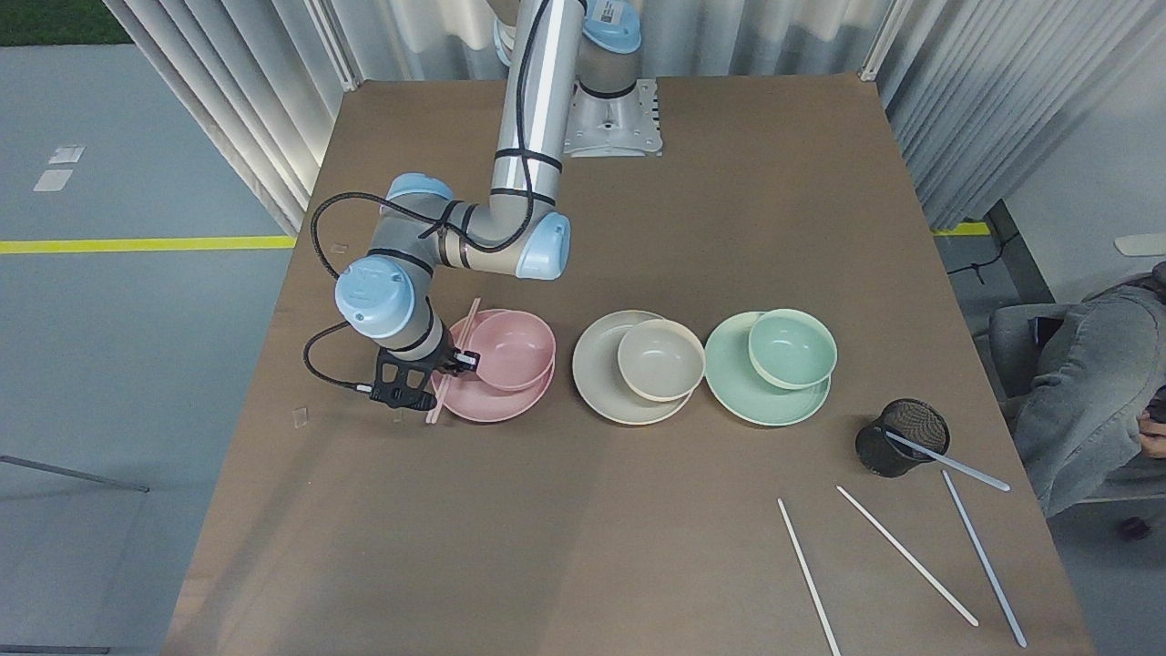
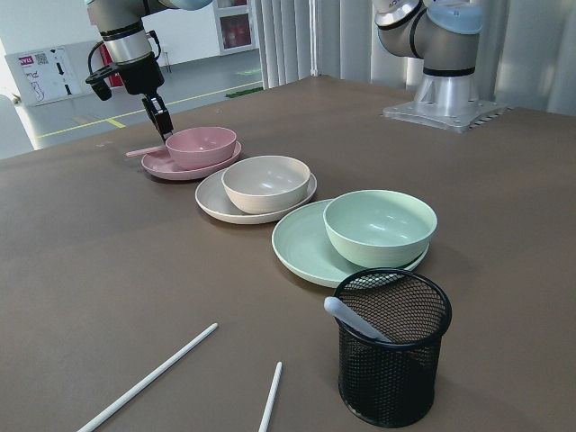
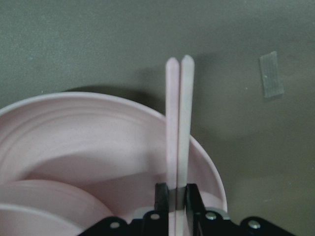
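My gripper is shut on a pair of pink chopsticks, which lie across the pink plate at the left of the row of dishes. A pink bowl sits on that plate beside my gripper. In the left view my gripper is low at the far end, by the pink bowl.
To the right stand a white plate with bowl and a green plate with bowl. A black mesh cup with a light blue stick stands front right, several loose sticks near it. The front left table is clear.
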